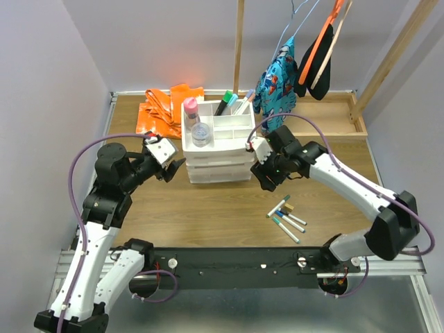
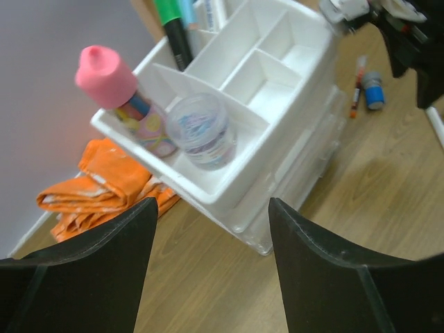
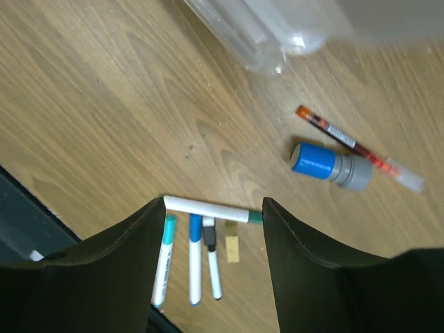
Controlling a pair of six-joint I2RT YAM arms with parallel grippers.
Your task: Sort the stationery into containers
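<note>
My left gripper is part open and empty, in front of the near left corner of the white organizer (image 1: 220,148). Standing in the organizer are a pink-capped bottle (image 2: 111,83), a clear round jar (image 2: 202,132) and several markers (image 2: 175,41); some compartments are bare. Over the table at the organizer's right, my right gripper hangs open with nothing between its fingers. Below it lie several pens and markers (image 3: 195,257) and a small tan piece (image 3: 232,243). A blue-capped bottle (image 3: 326,165) and a red pen (image 3: 347,141) rest beside the organizer.
An orange cloth (image 1: 166,107) lies behind the organizer on the left. Blue patterned fabric (image 1: 276,83) and a black item (image 1: 316,62) hang at the back right, above a shallow wooden tray (image 1: 333,128). Bare table spreads across the front left.
</note>
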